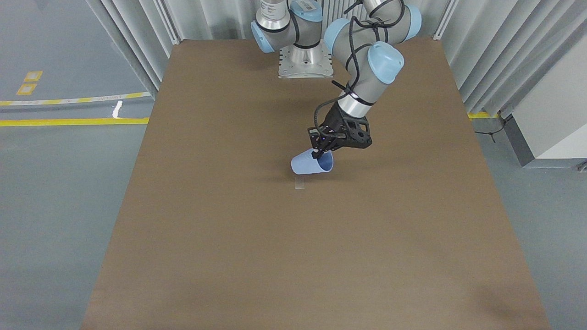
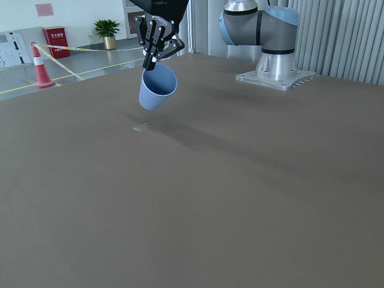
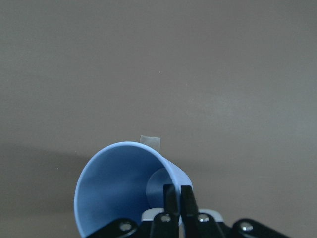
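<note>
A light blue cup [image 1: 302, 162] hangs tilted in my black gripper [image 1: 317, 153], which is shut on its rim. In the left view the cup [image 2: 154, 91] is raised off the table, casting a shadow, with the gripper [image 2: 150, 60] over it. In the wrist view the cup [image 3: 114, 183] opens toward the camera, its rim pinched between the fingertips of the gripper. A small pale tape strip [image 1: 300, 184] lies on the brown table [image 1: 297, 253] just beneath the cup.
My own arm [image 1: 305, 68] is mounted at the back of the table. The rest of the tabletop is clear. Curtains line the back, and a white block [image 1: 550, 110] stands on the floor to the right, off the table.
</note>
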